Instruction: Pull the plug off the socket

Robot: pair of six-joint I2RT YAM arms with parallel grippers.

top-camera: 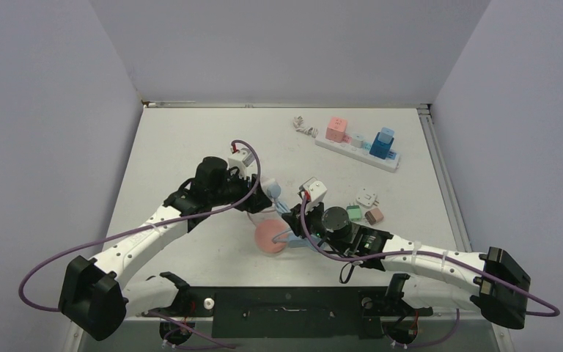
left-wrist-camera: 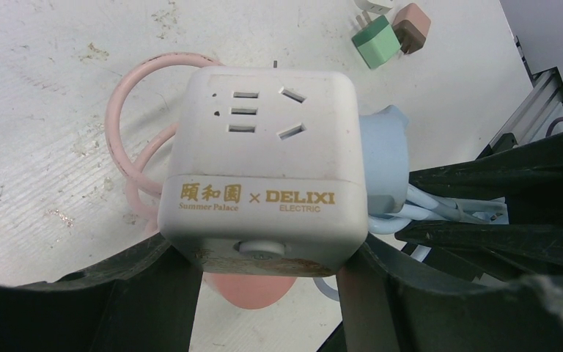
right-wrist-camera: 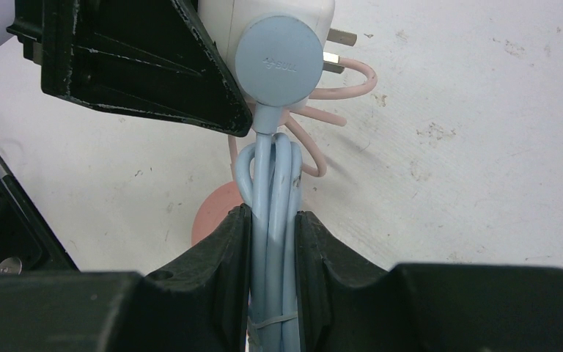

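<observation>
A white cube socket (left-wrist-camera: 264,147) marked DELIXI is clamped by its sides in my left gripper, raised off the table. On the socket's right face sits the round light blue plug (left-wrist-camera: 385,158), still against it. In the right wrist view the plug's round end (right-wrist-camera: 278,60) faces me, with its cord running straight down. My right gripper is shut around the folded bundle of light blue cord (right-wrist-camera: 270,183), a short way below the plug. From above, the cord (top-camera: 281,206) spans between the two grippers.
Beneath the grippers lies a pink round object (top-camera: 270,237) with a pink cord (left-wrist-camera: 135,117) beside it. Green (top-camera: 354,213) and brown (top-camera: 374,215) plugs lie to the right. A white power strip (top-camera: 355,152) stands at the back right. The table's left side is clear.
</observation>
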